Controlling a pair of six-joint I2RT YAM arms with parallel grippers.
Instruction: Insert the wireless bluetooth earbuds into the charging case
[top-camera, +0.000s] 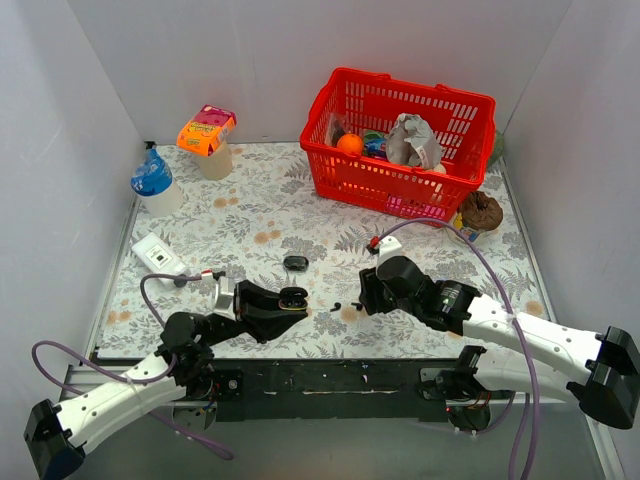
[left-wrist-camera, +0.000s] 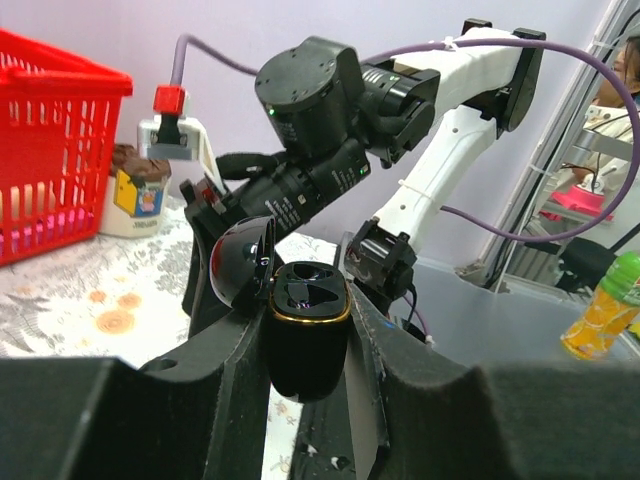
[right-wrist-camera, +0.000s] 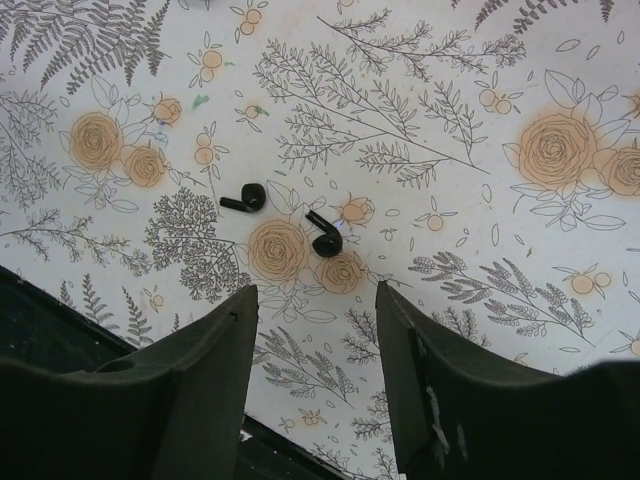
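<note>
The open black charging case (left-wrist-camera: 305, 325) is gripped by my left gripper (top-camera: 293, 308), its glossy lid raised. Two black earbuds lie on the floral mat, one (right-wrist-camera: 327, 243) beside the orange flower print, the other (right-wrist-camera: 250, 198) a little to the upper left in the right wrist view. My right gripper hangs over them with its fingers apart and nothing between them.
A red basket (top-camera: 400, 178) with assorted items stands at the back right, beside a brown-topped cup (top-camera: 480, 212). Cups (top-camera: 156, 182), a white power strip (top-camera: 158, 258) and a small dark object (top-camera: 296, 264) are around the mat, whose centre is mostly clear.
</note>
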